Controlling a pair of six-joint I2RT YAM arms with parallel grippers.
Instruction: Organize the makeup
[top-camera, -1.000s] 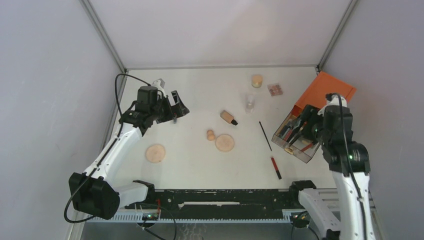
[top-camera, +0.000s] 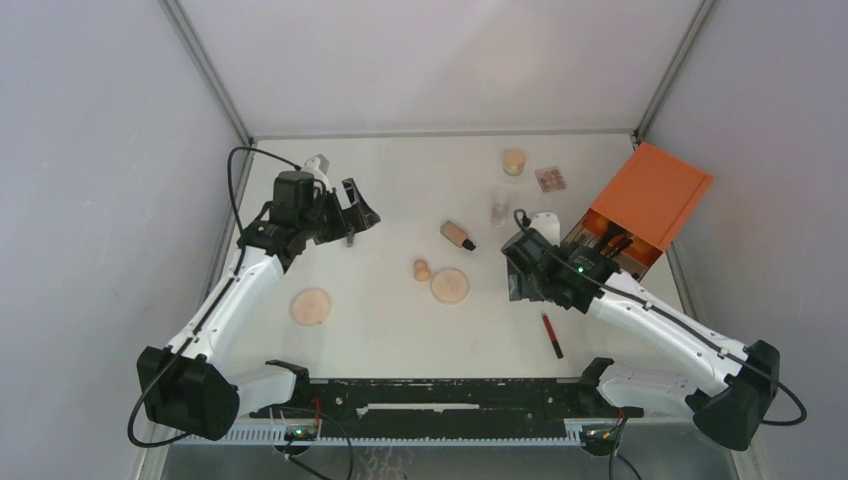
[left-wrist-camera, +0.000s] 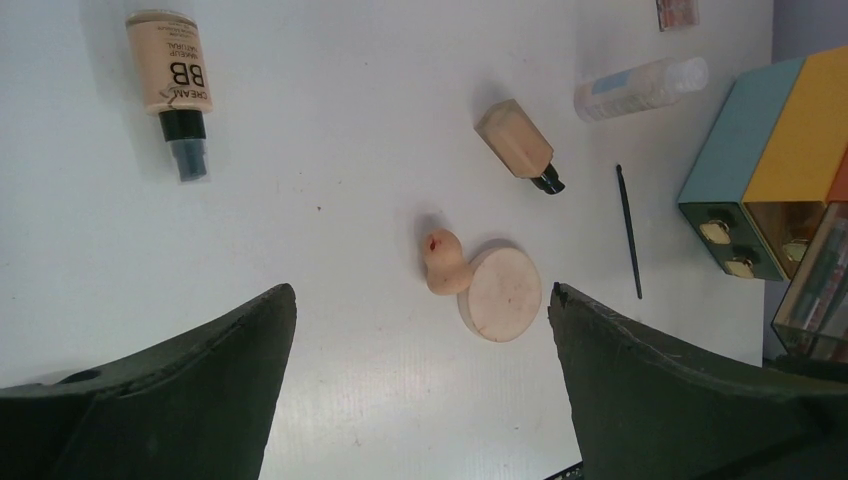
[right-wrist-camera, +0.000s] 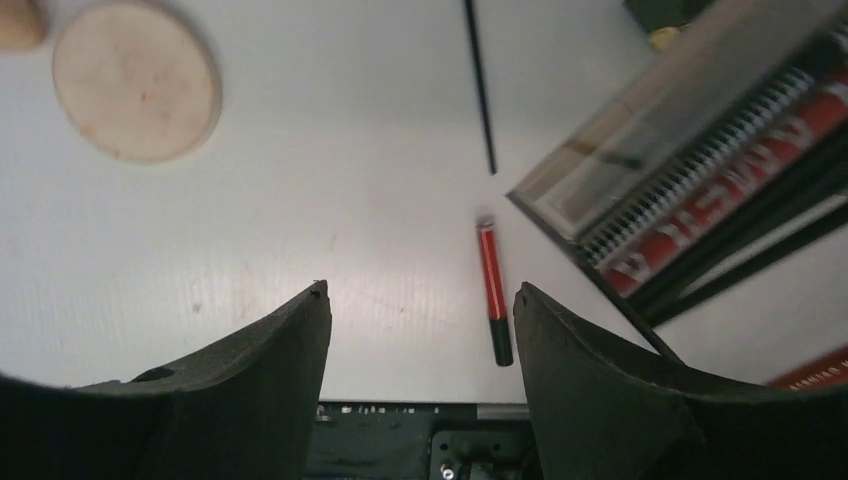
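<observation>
An orange box (top-camera: 650, 190) at the right has a clear drawer pulled out, full of brushes and pencils. Loose on the table lie a BB cream bottle (left-wrist-camera: 170, 65), a foundation bottle (top-camera: 454, 232), a sponge (top-camera: 421, 269), a round pad (top-camera: 450, 285), a clear bottle (top-camera: 500, 208), a red pencil (right-wrist-camera: 492, 280) and a thin dark stick (left-wrist-camera: 628, 230). My left gripper stands open above the table's left part, nothing between its fingers. My right gripper is open and empty, hovering left of the drawer and above the red pencil's area; it is blurred in its wrist view.
A palette (top-camera: 551, 178) and a cream jar (top-camera: 514, 161) lie at the back right. Another round pad (top-camera: 310, 306) lies at the front left. The back-left and front-middle table (top-camera: 390, 340) are mostly clear.
My right arm swung left from over the drawer toward the table's middle. The left arm has stayed where it was.
</observation>
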